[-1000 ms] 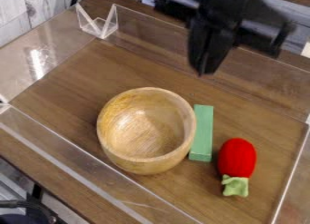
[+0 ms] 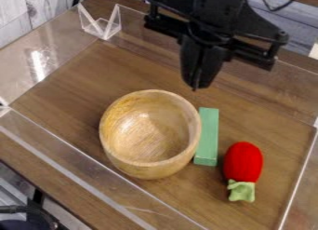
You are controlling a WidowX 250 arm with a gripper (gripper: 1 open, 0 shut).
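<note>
A black gripper (image 2: 199, 77) hangs from the top of the camera view, above the table and up behind a wooden bowl (image 2: 137, 141). Its tip looks shut, with nothing visible between the fingers. Right of the bowl lies a green rectangular block (image 2: 206, 135), and right of that a red plush vegetable (image 2: 244, 163) with a pale green top.
The wooden table (image 2: 69, 94) has clear plastic walls along its sides. A clear angular piece (image 2: 99, 21) stands at the top left. The left and back parts of the tabletop are clear.
The gripper has come slightly down in the view, toward the block and bowl. The bowl, block and vegetable have not moved.
</note>
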